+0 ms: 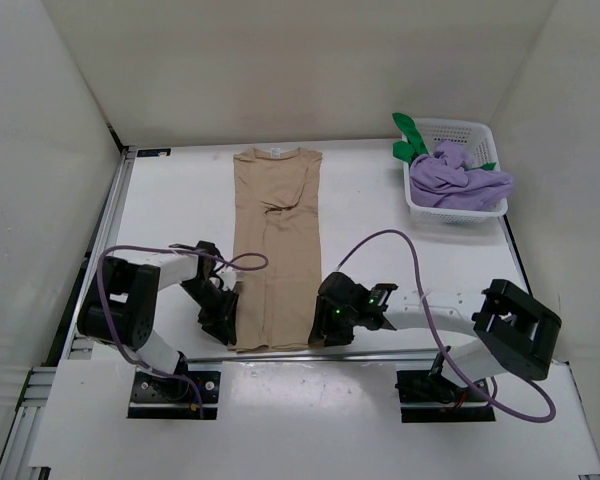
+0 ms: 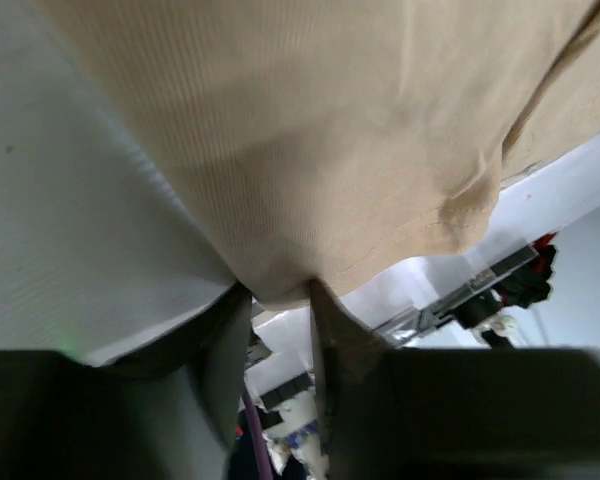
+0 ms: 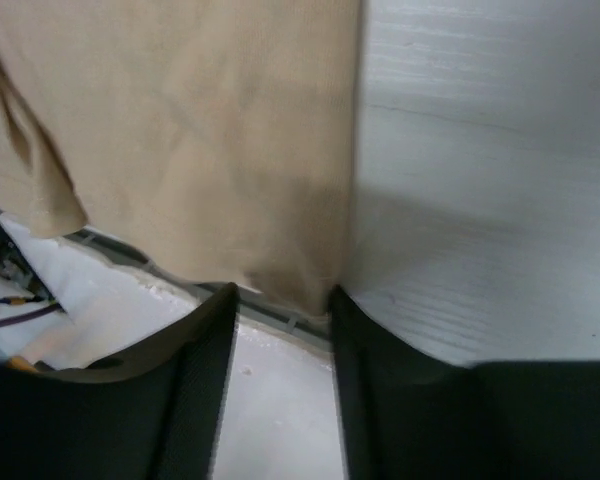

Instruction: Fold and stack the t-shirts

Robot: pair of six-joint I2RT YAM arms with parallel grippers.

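Observation:
A tan t-shirt (image 1: 277, 230) lies lengthwise on the table, its sides folded in to a long strip, collar at the far end and hem toward me. At its near left corner, my left gripper has its fingers parted, with the hem corner of the shirt (image 2: 270, 265) at and between the tips. My right gripper is at the near right corner, a wider gap between its fingers and the cloth's corner (image 3: 305, 270) lying between them. Neither finger is closed on the fabric.
A white basket (image 1: 455, 215) at the back right holds a crumpled purple cloth (image 1: 458, 180) and a green one (image 1: 410, 140). Just in front of the hem runs the table's metal edge rail (image 1: 280, 356). White table is free on both sides of the shirt.

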